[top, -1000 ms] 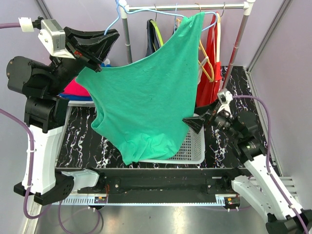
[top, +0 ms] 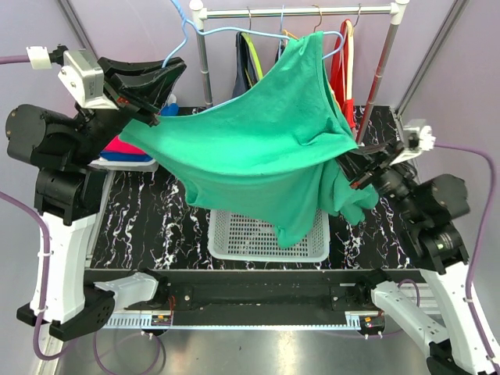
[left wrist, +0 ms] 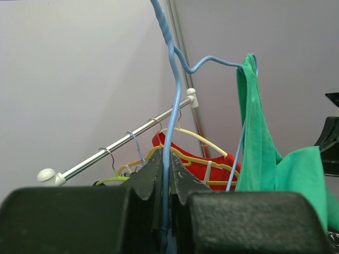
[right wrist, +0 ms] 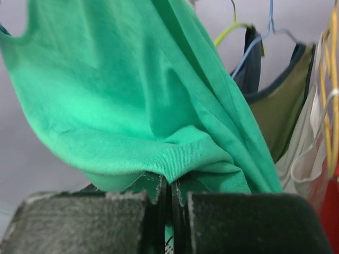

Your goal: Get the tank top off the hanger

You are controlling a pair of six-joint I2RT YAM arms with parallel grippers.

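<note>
A green tank top [top: 234,156] drapes from the right end of a light blue hanger [top: 226,28], with its fabric stretched sideways. My left gripper [top: 156,90] is shut on that hanger's wire [left wrist: 170,137] at the upper left; in the left wrist view the wire runs down between its fingers. The top's green strap [left wrist: 249,106] loops over the hanger's far arm. At right, my right gripper [top: 351,173] is shut on a bunched fold of the green fabric [right wrist: 169,164], pulling it out to the right.
A rail [top: 297,11] behind holds other hangers with a red garment [top: 339,62], dark and olive tops. A white perforated basket [top: 266,250] sits on the black marbled surface below. A tray with coloured clothing [top: 125,164] is at left, partly hidden.
My right gripper has moved up and to the right with the fabric, lifting and bunching the top's lower right part. My left gripper has shifted only slightly.
</note>
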